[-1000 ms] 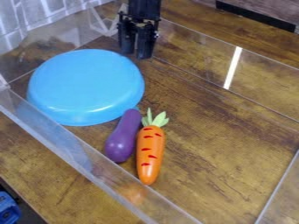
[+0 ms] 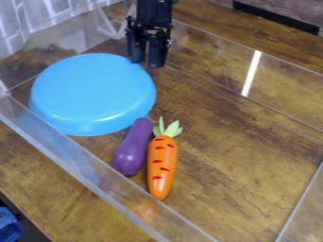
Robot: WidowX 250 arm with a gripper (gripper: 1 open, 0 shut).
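The black gripper [image 2: 147, 49] is at the top centre, behind the blue disc; whether its fingers are open or shut is too small and dark to tell. A light blue round disc [image 2: 91, 92] lies on the wooden surface at the left. In front of it at the right lie a purple eggplant [image 2: 131, 148] and, just to the eggplant's right, an orange toy carrot [image 2: 161, 165] with green leaves.
Clear walls [image 2: 89, 180] border the wooden work area [image 2: 233, 151]. The right half of the surface is free. A blue object [image 2: 7, 225] sits outside at the lower left.
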